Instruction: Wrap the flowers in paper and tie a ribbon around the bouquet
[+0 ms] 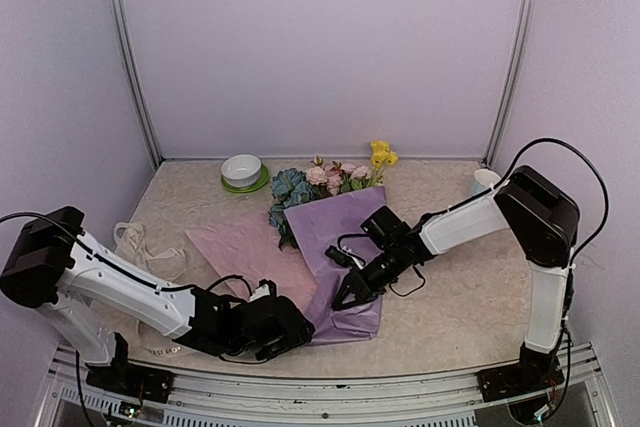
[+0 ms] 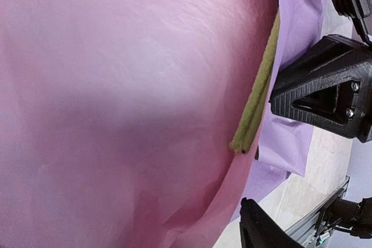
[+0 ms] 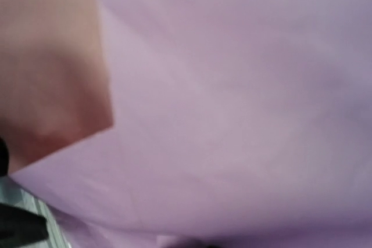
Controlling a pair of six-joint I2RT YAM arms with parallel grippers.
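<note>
The bouquet of fake flowers (image 1: 333, 175) lies at the back partly under a purple wrapping sheet (image 1: 330, 212), beside a pink sheet (image 1: 240, 247). A yellow-green fuzzy strip (image 2: 254, 85) lies along the pink sheet's edge in the left wrist view. My left gripper (image 1: 295, 337) is low at the front over the sheets; its fingertips barely show and its state is unclear. My right gripper (image 1: 345, 297) is on the purple sheet at centre, its fingers unclear; in the left wrist view it appears at the right side.
A white bowl (image 1: 241, 169) on green plates stands at back left, a white cup (image 1: 484, 180) at back right. A cream bag (image 1: 150, 252) lies at left. The right front of the table is clear.
</note>
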